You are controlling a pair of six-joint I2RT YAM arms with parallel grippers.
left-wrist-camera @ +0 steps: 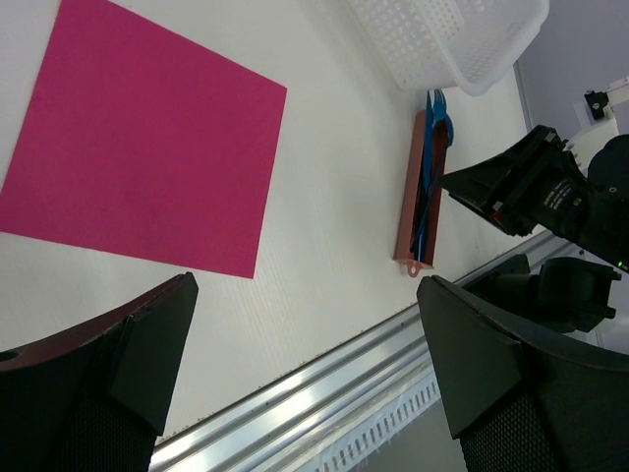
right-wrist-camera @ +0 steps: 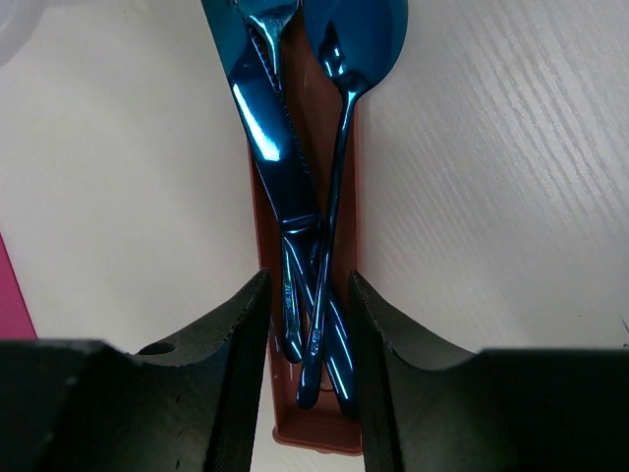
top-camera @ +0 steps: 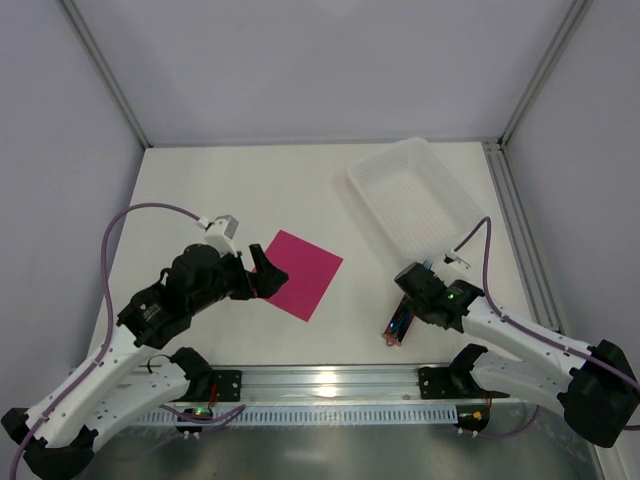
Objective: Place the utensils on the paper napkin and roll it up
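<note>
A flat magenta napkin (top-camera: 308, 268) lies left of centre on the table. My left gripper (top-camera: 270, 270) is above its lower left part in the top view; in the left wrist view its fingers are wide apart with nothing between them. Blue metallic utensils, among them a knife (right-wrist-camera: 280, 182), a spoon (right-wrist-camera: 354, 44) and a fork (right-wrist-camera: 267, 12), rest overlapping in a narrow reddish-brown tray (right-wrist-camera: 305, 429). Over their handles hangs my right gripper, part open. The handles show in the gap, but I cannot tell how far beneath the fingertips they lie.
A white perforated basket (top-camera: 415, 195) stands at the back right, its near end close to the utensil tray. Bare table (top-camera: 215, 185) stretches across the back left. A metal rail (top-camera: 325, 380) runs along the front edge.
</note>
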